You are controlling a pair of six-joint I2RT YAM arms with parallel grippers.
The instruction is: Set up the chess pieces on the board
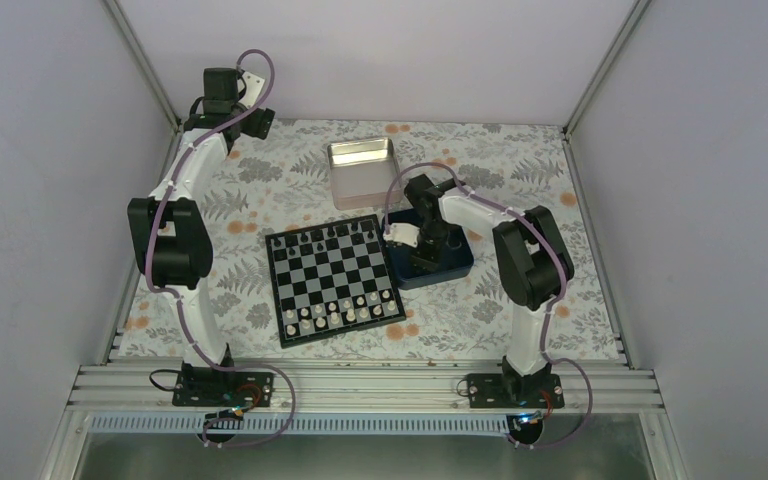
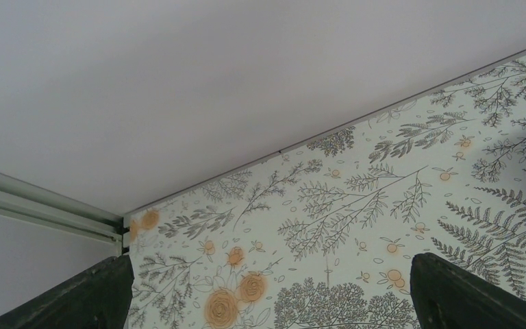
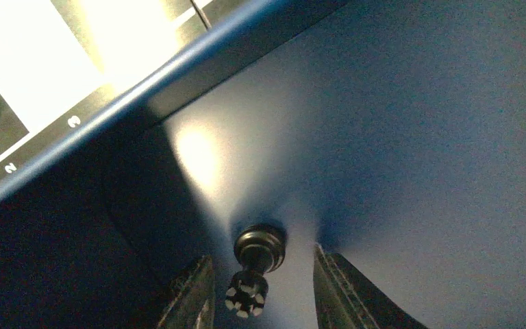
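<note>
The chessboard (image 1: 330,268) holds rows of black pieces along its far side and white pieces along its near side. My right gripper is down inside the dark blue bin (image 1: 438,275), fingers apart, one on each side of a black chess piece (image 3: 259,247) with a crown-like top, not closed on it. My left gripper is raised at the far left, open and empty, over bare patterned table.
An empty pale metal tray (image 1: 363,182) lies behind the blue bin. The bin sits against the board's right edge. Table on the left and far right is clear.
</note>
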